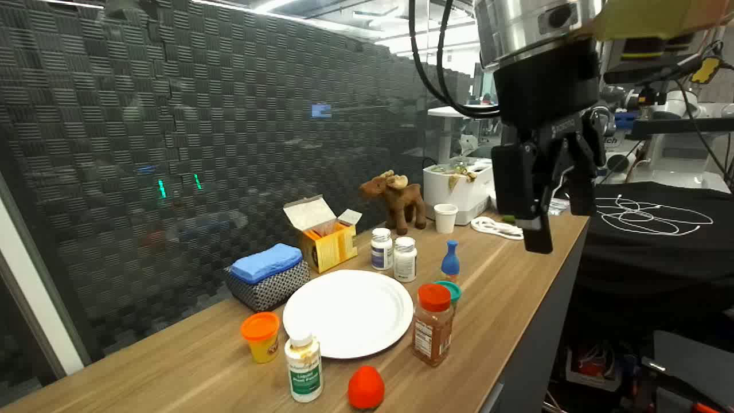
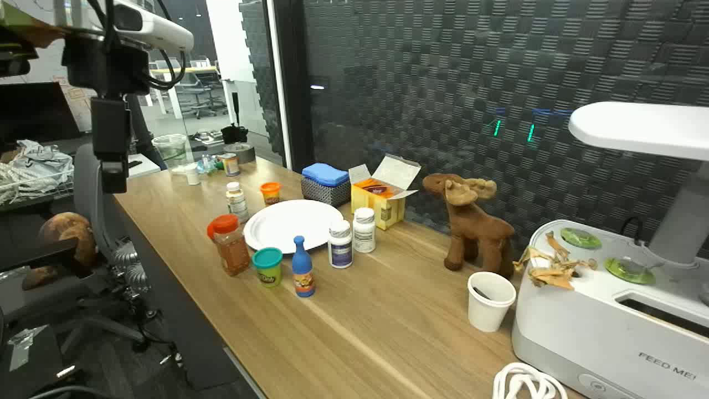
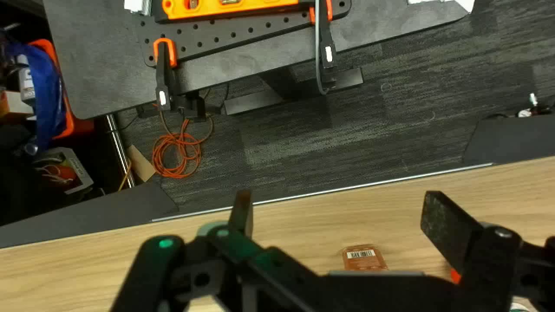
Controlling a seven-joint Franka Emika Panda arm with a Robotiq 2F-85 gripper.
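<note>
My gripper is open with nothing between its fingers, well above the table's front edge. In the first exterior view it hangs at upper right, clear of every object. A white plate lies on the wooden table. Around it stand an orange-lidded spice jar, a teal-lidded tub, a blue bottle, two white pill bottles, an orange-lidded tub and a white-capped bottle. A red object sits near the front. In the wrist view, part of the spice jar shows below the gap.
A yellow open box, a patterned box with a blue cloth on it and a brown plush moose line the wall. A paper cup stands by a white appliance. Bare wood lies in front of them.
</note>
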